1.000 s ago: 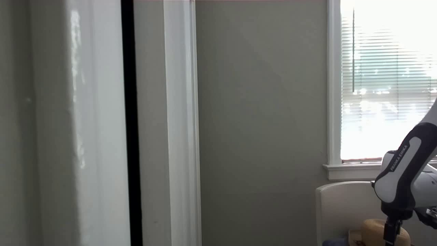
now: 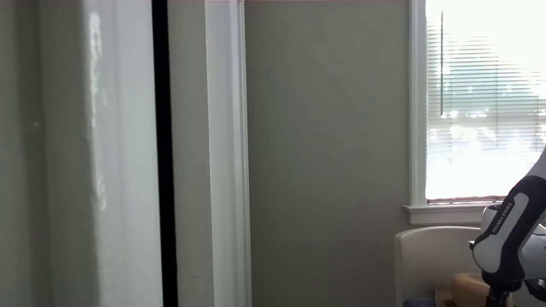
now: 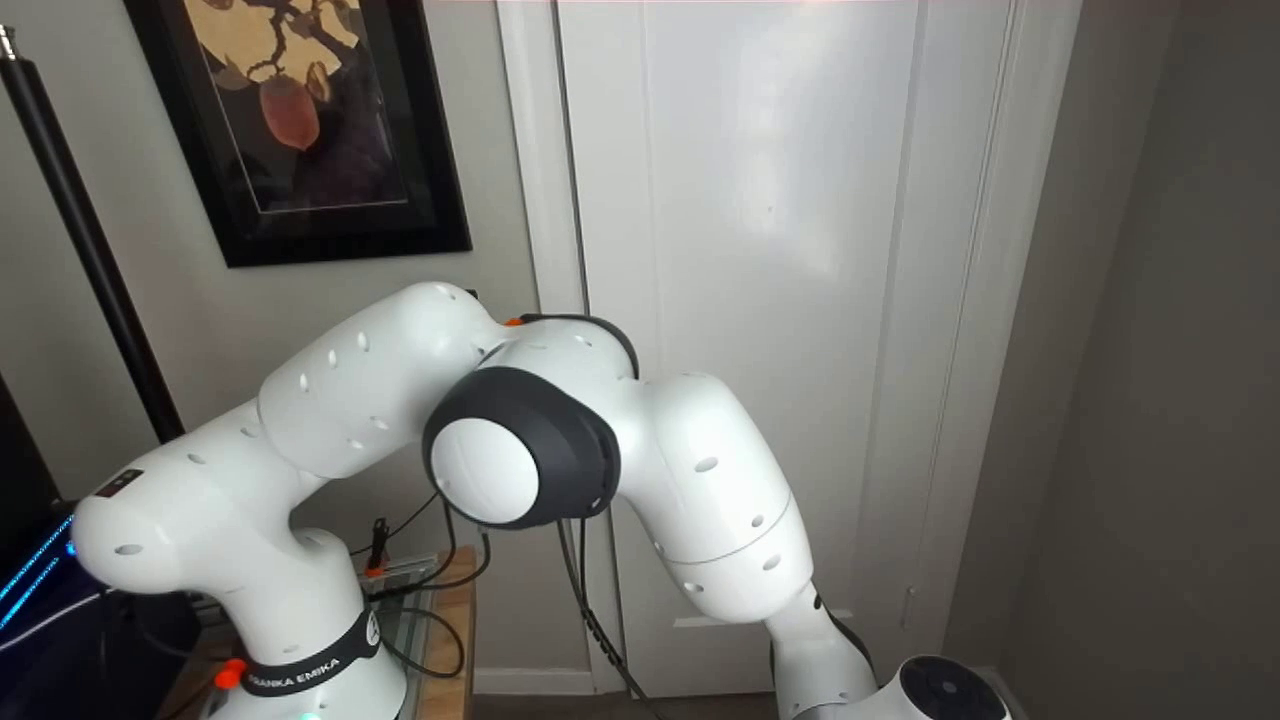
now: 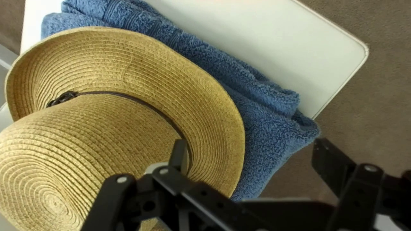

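A tan straw hat [image 4: 127, 123] with a thin dark cord around its crown fills the left of the wrist view. Under its brim lies a folded blue towel [image 4: 266, 127] on a white chair seat [image 4: 277, 46]. My gripper stands open over them, fingers wide apart. One finger [image 4: 178, 156] appears over the hat's crown near the cord; the other appears past the towel's corner, over the floor. Whether either touches anything, I cannot tell. In exterior view 1 the hat [image 2: 466, 289] shows partly behind my arm's lower end, with a sliver of towel [image 2: 418, 302].
The white chair back [image 2: 435, 250] rises behind the hat, below a window [image 2: 486, 128] with blinds. Brown floor [image 4: 377, 100] lies beyond the seat's edge. A white door [image 3: 768, 240] stands behind my arm [image 3: 720, 492].
My arm's wrist has come down and shifted slightly right in exterior view 1, dropping closer to the hat. The hat and chair look unmoved.
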